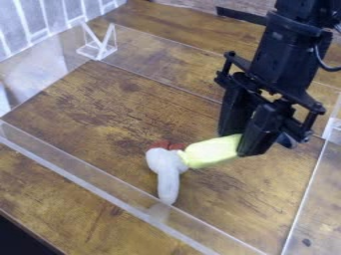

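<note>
My black gripper comes down from the upper right, shut on a pale yellow-green object that points down-left. Its far end is at a white, elongated soft-looking object lying on the wooden floor of a clear-walled enclosure; whether the two touch I cannot tell. A small red piece shows just behind the white object.
Clear walls run along the front left, the back and the right side. A white bracket stands at the back left corner. The wooden floor to the left is clear.
</note>
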